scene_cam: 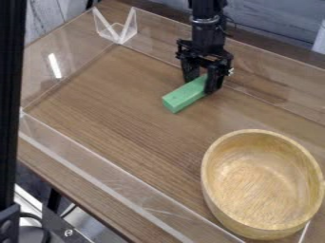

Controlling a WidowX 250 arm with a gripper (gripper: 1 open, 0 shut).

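Note:
A green block [184,97] lies on the wooden table [114,123] at the upper middle. My black gripper [204,70] is lowered over the block's far end from the top of the view, covering that end. The gripper is shut on the block, though its fingertips are hard to make out.
A large tan round bowl [260,185] fills the lower right. A white angular object [114,27] stands at the back left. Black cables lie at the bottom left edge. The middle and left of the table are clear.

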